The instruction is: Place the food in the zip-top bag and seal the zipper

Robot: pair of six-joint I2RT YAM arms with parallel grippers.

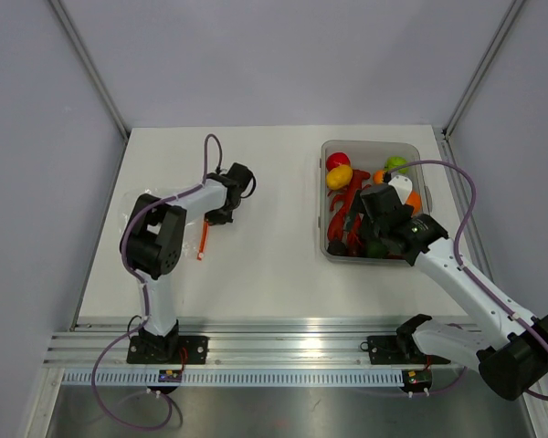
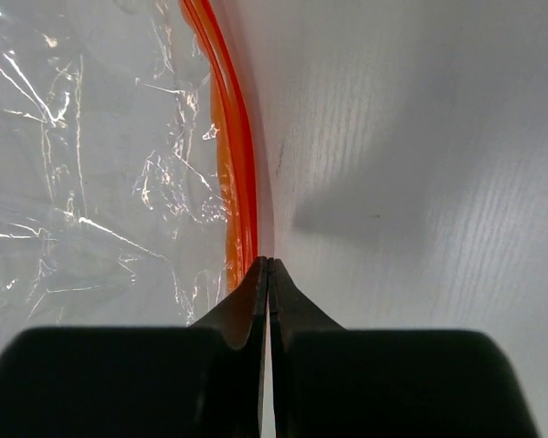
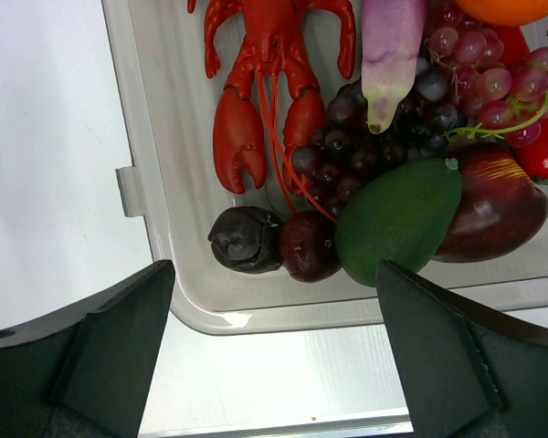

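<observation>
A clear zip bag with an orange zipper strip lies flat on the left of the table, partly hidden by the left arm in the top view. My left gripper is shut, its tips at the orange strip; nothing clearly shows between them. My right gripper is open over the tray's near-left corner, above the food: a red lobster, grapes, a green avocado, dark round fruits and a pale purple vegetable.
The grey tray fills the right of the table. The middle of the table between bag and tray is clear.
</observation>
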